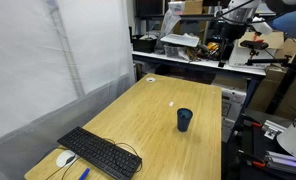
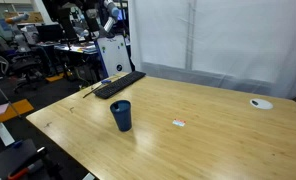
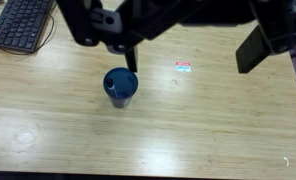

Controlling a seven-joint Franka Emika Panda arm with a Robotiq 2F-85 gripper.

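Note:
A dark blue cup (image 1: pixel 184 121) stands upright on the wooden table; exterior view 2 also shows the cup (image 2: pixel 122 117). From above, in the wrist view, the mouth of the cup (image 3: pixel 120 84) is visible with something dark and a thin pale line inside, too small to identify. My gripper is open and high over the table, its fingers wide apart with nothing held. The cup appears below and just outside the left finger (image 3: pixel 132 60). Between the fingers, down on the tabletop, lies a small white and red item (image 3: pixel 183 66), also seen as a small item (image 2: pixel 178 122) beside the cup.
A black keyboard (image 1: pixel 103 152) with its cable, a mouse (image 1: pixel 65 158) and a blue pen-like object (image 1: pixel 84 173) occupy one end of the table. A white disc (image 2: pixel 260 104) lies at the other end. Much of the tabletop is bare.

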